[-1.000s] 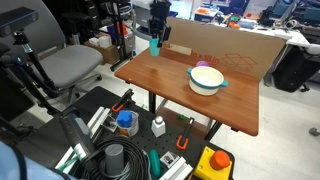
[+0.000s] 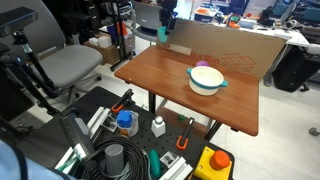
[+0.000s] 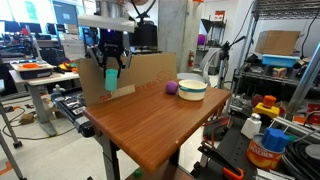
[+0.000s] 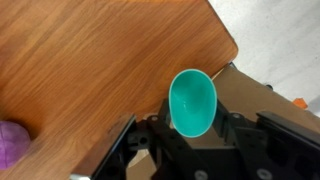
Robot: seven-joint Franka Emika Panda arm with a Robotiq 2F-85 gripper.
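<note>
My gripper is shut on a teal cup [image 4: 193,103], whose round end faces the wrist camera. In exterior view 2 the cup [image 3: 111,76] hangs in the air over the far left end of the wooden table [image 3: 150,125], clear of its top. From exterior view 1 the cup [image 2: 162,34] appears small near the table's back left corner. A white pot [image 2: 206,79] with a teal band and handles stands on the table. Behind it is a round purple object [image 3: 172,88], partly hidden in exterior view 1.
A cardboard panel [image 2: 230,50] runs along the table's back edge. The left and middle of the tabletop are bare. An office chair [image 2: 65,50] stands to the left. Bottles, tools and a coiled cable [image 2: 120,160] crowd the dark surface in the foreground.
In exterior view 1, the cup went up and slightly right. It stays in my gripper throughout. The pot and purple object have not moved.
</note>
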